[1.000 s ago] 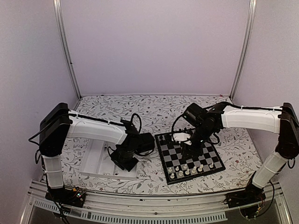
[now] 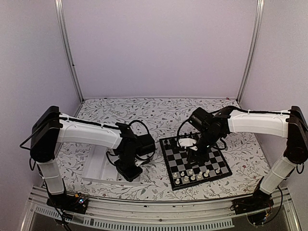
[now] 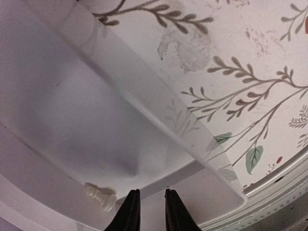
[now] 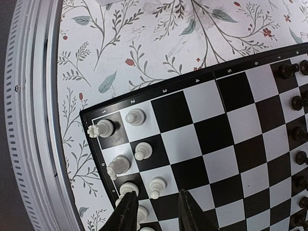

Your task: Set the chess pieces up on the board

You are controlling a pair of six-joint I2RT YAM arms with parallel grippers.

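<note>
My left gripper hangs over the white tray (image 3: 82, 120) at the left, its fingers parted, nothing seen between them. A white pawn (image 3: 102, 196) lies on its side in the tray, left of the fingertips. My right gripper is open above the chessboard (image 4: 214, 132). White pieces (image 4: 135, 116) stand along the board's numbered 1 and 2 side; dark pieces (image 4: 297, 102) stand along the far opposite side. In the top view both arms hide parts of tray and board.
The patterned table (image 2: 130, 108) is bare behind the tray and board. A metal rail (image 2: 159, 205) runs along the front edge, and walls enclose the sides and back.
The right arm and the board look unchanged.
</note>
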